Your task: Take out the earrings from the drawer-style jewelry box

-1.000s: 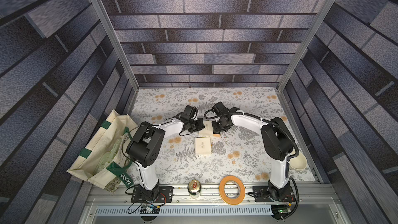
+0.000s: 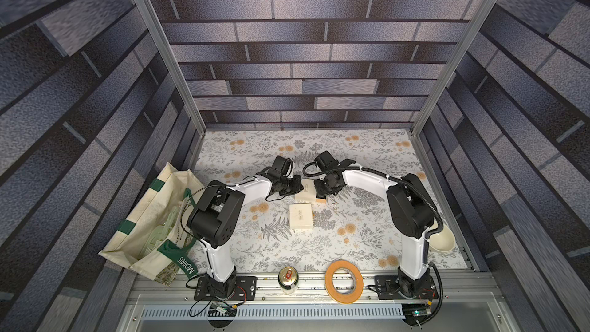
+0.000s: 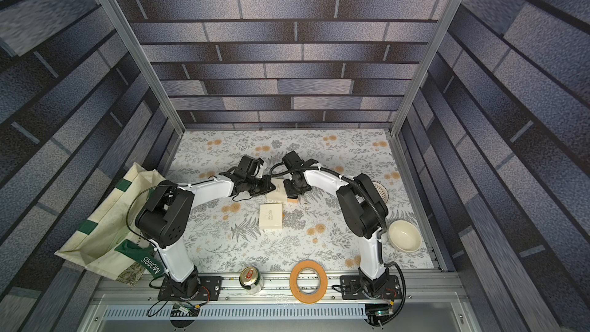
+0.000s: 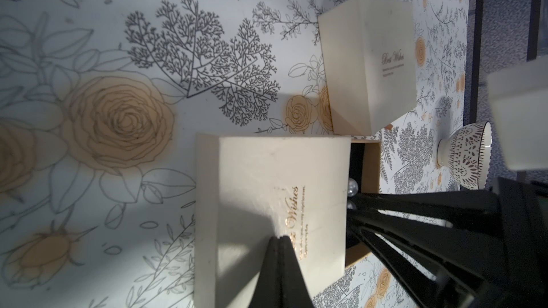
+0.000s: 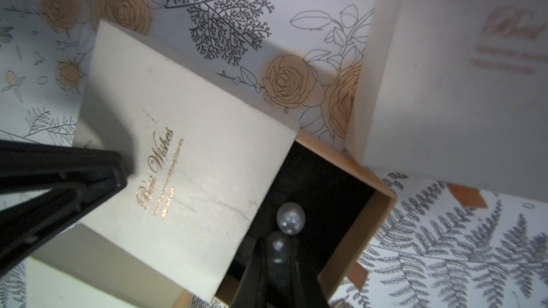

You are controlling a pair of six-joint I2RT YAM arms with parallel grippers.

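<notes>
The drawer jewelry box (image 5: 188,154), marked "Best Wishes", has its black-lined drawer (image 5: 319,171) pulled out, showing pearl earrings (image 5: 290,217). My left gripper is shut, nothing visible between its fingers, over the box's lid near the lettering. My right gripper is inside the drawer, its fingertips at the lower pearl; whether they grip it I cannot tell.
A second white box (image 2: 300,215) lies just nearer the front. A canvas bag (image 2: 141,221) stands at the left, a cream bowl (image 3: 403,235) at the right. A can (image 2: 287,278) and orange ring (image 2: 335,289) sit on the front rail.
</notes>
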